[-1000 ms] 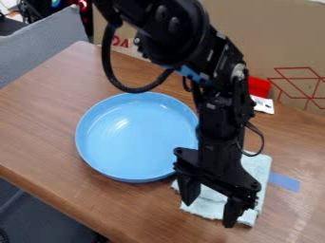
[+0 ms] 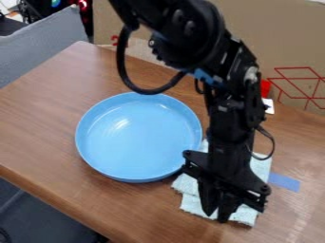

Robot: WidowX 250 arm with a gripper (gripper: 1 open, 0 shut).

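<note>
My black gripper (image 2: 219, 207) points down onto a pale folded cloth (image 2: 191, 197) lying on the wooden table at the right of the blue plate. Its fingers reach to the cloth and hide part of it; whether anything is between them I cannot tell. The light blue plate (image 2: 137, 136) sits empty in the middle of the table.
A strip of blue tape (image 2: 284, 181) is on the table right of the cloth. A cardboard sheet (image 2: 298, 66) and a red object (image 2: 265, 88) stand at the back. The table's left part (image 2: 51, 104) is clear; a grey chair is beyond its edge.
The gripper's fingers have drawn closer together over the cloth, and the arm has shifted slightly to the right.
</note>
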